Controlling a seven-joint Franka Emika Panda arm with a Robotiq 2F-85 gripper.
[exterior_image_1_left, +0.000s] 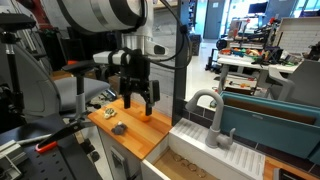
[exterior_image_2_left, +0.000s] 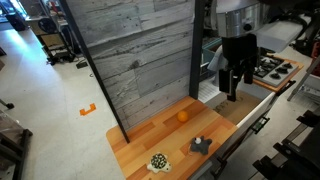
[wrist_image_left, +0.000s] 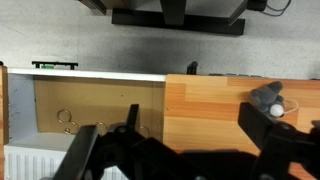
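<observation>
My gripper (exterior_image_1_left: 138, 104) hangs above the wooden counter (exterior_image_1_left: 158, 129), open, its two dark fingers spread wide with nothing between them. In the second exterior view the gripper (exterior_image_2_left: 235, 90) is over the counter's edge beside the open drawer. An orange ball (exterior_image_2_left: 183, 115) rests on the wood, apart from the gripper. Nearer the counter's front lies a grey lumpy object (exterior_image_2_left: 200, 145); the wrist view has this grey object (wrist_image_left: 268, 97) at the right. A pale piece with yellowish parts (exterior_image_2_left: 158, 161) lies near the counter's end.
An open drawer (wrist_image_left: 95, 78) holds several small rings (wrist_image_left: 64, 116). Beyond it stand a grey faucet (exterior_image_1_left: 213, 108) and a sink area. A grey plank wall (exterior_image_2_left: 150, 55) backs the counter. Much of the wood between the objects is bare.
</observation>
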